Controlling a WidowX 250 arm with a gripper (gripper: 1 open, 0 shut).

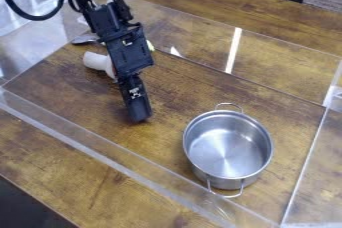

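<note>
My black gripper [138,110] points down at the wooden table, left of centre, its tip at or close to the surface. It looks shut, with nothing visible between its fingers. To its right and a little lower stands a steel pot [227,150] with two wire handles, empty inside. Behind the gripper, a white cylindrical object [98,62] lies on the table, partly hidden by the arm.
Clear panels border the work area on the wooden table [80,152]. Some small items at the back left are mostly hidden behind the arm. Bare wood lies between gripper and pot and across the back right.
</note>
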